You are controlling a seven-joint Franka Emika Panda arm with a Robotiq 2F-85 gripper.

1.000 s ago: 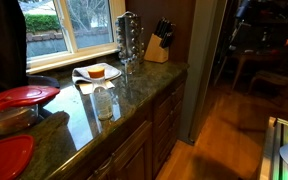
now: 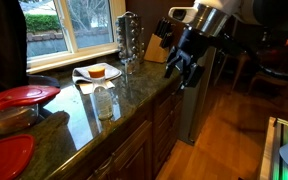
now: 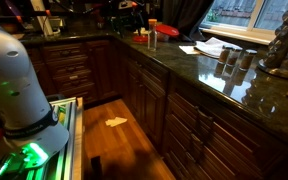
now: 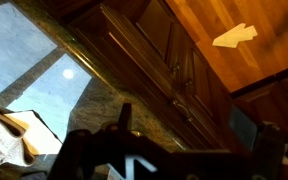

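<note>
In exterior view 1 my gripper [image 2: 182, 76] hangs from the upper right, near the front edge of the dark granite counter [image 2: 134, 95]. In the wrist view its dark fingers [image 4: 270, 142] stand apart with nothing seen between them, so it appears open. A clear glass jar [image 2: 103, 102] stands on the counter, apart from the gripper. The jar has an orange-brown lid, and behind it lies a folded white cloth [image 2: 81, 77]. Part of a white, textured cloth [image 4: 2, 145] shows at the lower left of the wrist view.
Red-lidded glassware [image 2: 22, 97] and a red lid [image 2: 6, 157] occupy the counter's left. A metal rack [image 2: 130, 38] and knife block [image 2: 157, 46] stand at the back. A pale scrap [image 3: 116, 121] lies on the wooden floor. Cabinets [image 3: 199, 125] line the counter's front.
The arm was out of the counter area one second ago, entered from the upper right, and is now lower, larger in view and farther left. The counter objects have not moved.
</note>
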